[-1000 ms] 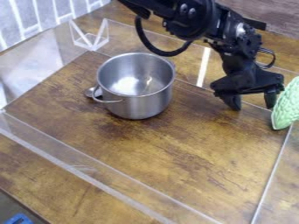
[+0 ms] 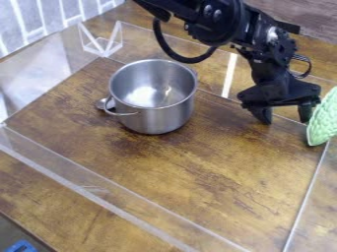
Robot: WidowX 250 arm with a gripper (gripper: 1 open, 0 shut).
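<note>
A steel pot (image 2: 154, 106) with side handles stands on the wooden table (image 2: 158, 187), left of centre. My black arm reaches in from the top, and its gripper (image 2: 281, 108) hangs low at the right, close to a light green textured item (image 2: 321, 121) at the right edge. The fingers are open.
Clear plastic edging runs along the table's left and lower parts and the right side. A blue object (image 2: 16, 246) sits at the bottom left corner. The front middle of the table is bare.
</note>
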